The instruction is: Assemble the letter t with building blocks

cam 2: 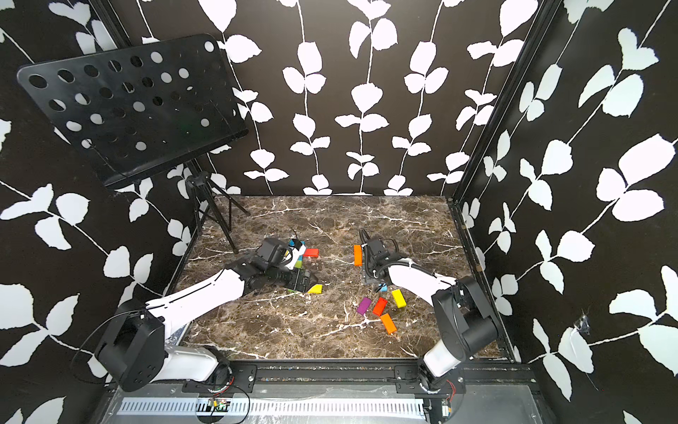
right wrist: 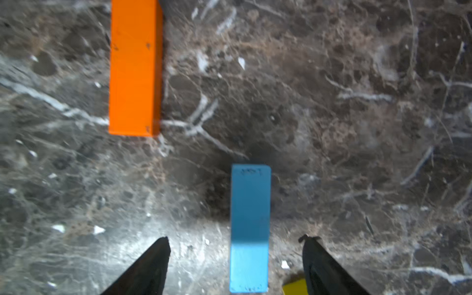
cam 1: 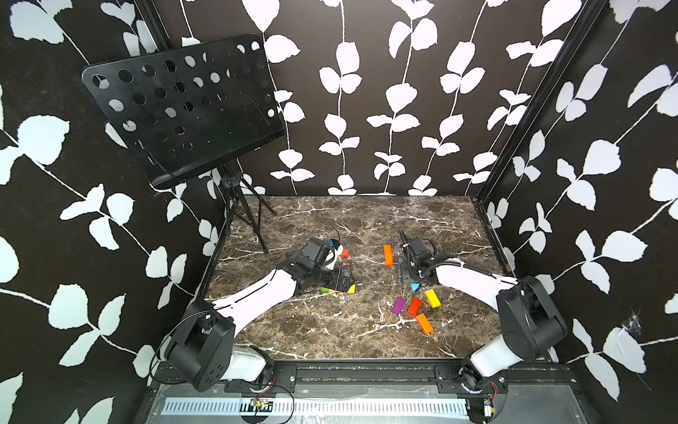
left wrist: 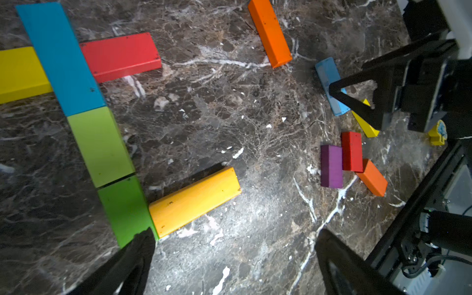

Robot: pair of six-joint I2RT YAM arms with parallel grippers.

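Note:
In the left wrist view, a blue block (left wrist: pixel 64 59) runs down into a lime block (left wrist: pixel 100 147) and a dark green block (left wrist: pixel 126 209), forming a stem. A yellow block (left wrist: pixel 22 73) and a red block (left wrist: pixel 120 56) flank the blue one as a crossbar. An amber-yellow block (left wrist: pixel 196 199) angles off the green block's lower end. Above this foot, my left gripper is open and empty. My right gripper stands open above a light blue block (right wrist: pixel 249 226), which lies between its fingers' sides without being gripped.
An orange block (right wrist: pixel 135 73) lies left of the light blue one. Toward the front right are loose purple (cam 1: pixel 398 305), red (cam 1: pixel 414 306), orange (cam 1: pixel 424 323) and yellow (cam 1: pixel 432 298) blocks. A black stand (cam 1: pixel 243 190) occupies the back left. Open tabletop separates the letter from the loose blocks.

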